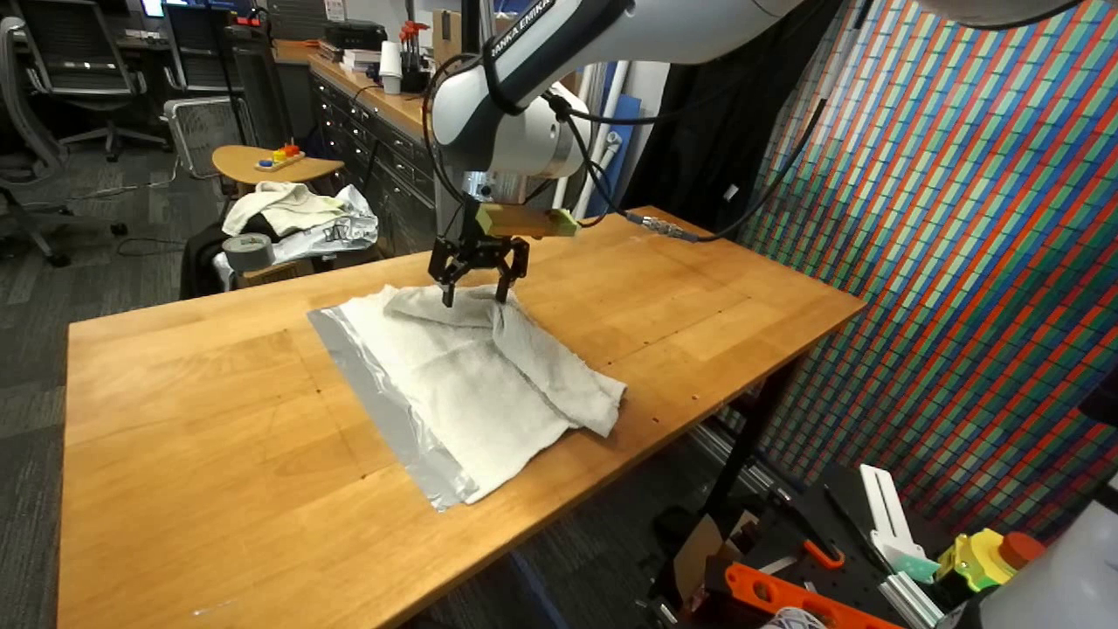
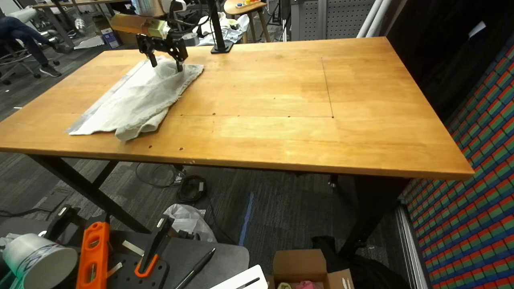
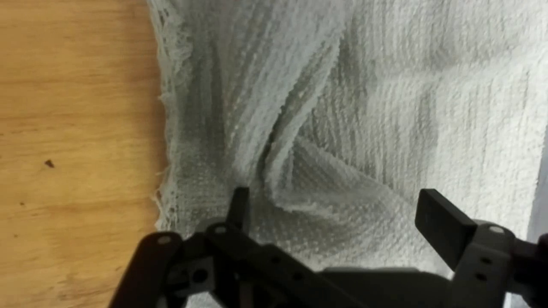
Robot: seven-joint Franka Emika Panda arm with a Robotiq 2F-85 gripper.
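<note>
A whitish cloth [image 1: 461, 383] lies rumpled on the wooden table, a fold running along its right side in exterior view 1. My gripper [image 1: 477, 298] is over the cloth's far end, its fingers pointing down and spread apart. In the wrist view the open gripper has creased cloth [image 3: 329, 164] beneath and between its fingers, but neither finger pinches it. Whether the fingertips touch the fabric cannot be told. From the other side, exterior view 2 has the gripper [image 2: 167, 68] at the far end of the cloth [image 2: 135, 96].
A silvery grey strip [image 1: 383, 404] shows along the cloth's left edge. The wooden table [image 1: 210, 440] is bare on both sides of the cloth. A black post [image 2: 221, 45] stands at the table's edge near the gripper.
</note>
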